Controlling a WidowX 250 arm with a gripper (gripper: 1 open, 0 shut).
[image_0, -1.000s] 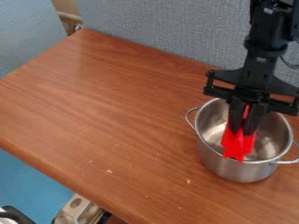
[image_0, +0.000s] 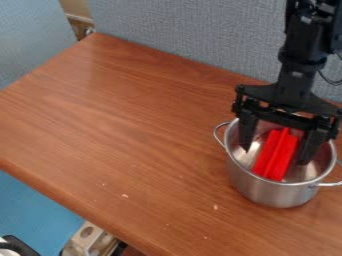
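Note:
A steel pot (image_0: 274, 193) with two side handles stands at the right of the wooden table. Inside it lie red objects (image_0: 274, 155), long and side by side. Over the pot is my black gripper (image_0: 275, 142), open, its fingers on either side of the red pieces and reaching down within the rim.
The wooden table top (image_0: 120, 120) is bare to the left of the pot. A grey padded wall (image_0: 174, 30) runs along the back. Beyond the lower left edge are a blue surface and some small items.
About a second ago the fingers were close together on the red pieces; they are now spread apart.

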